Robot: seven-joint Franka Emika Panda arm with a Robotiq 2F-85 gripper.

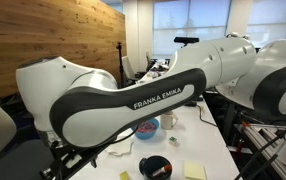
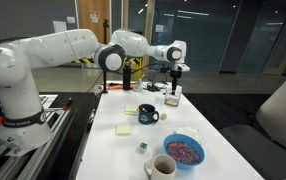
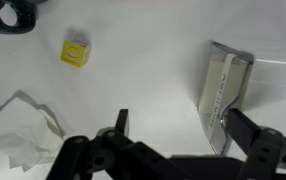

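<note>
My gripper is open over the far end of the white table, with nothing between its fingers. A clear-lidded case with a pale strip (image 3: 223, 88) lies by the right finger in the wrist view; that finger covers part of its lower edge. Left of the fingers rests a crumpled white tissue (image 3: 25, 132). Beyond it sits a small yellow block (image 3: 74, 52), near a dark mug (image 3: 11, 14) cut off by the corner. Exterior view 2 shows the gripper (image 2: 173, 88) small and far off.
A blue bowl of pinkish bits (image 2: 181, 152), a pale mug (image 2: 164, 168), a small green block (image 2: 142, 147) and a flat yellow piece (image 2: 124, 129) stand apart on the table. In exterior view 1 the arm (image 1: 133, 102) covers much of the scene.
</note>
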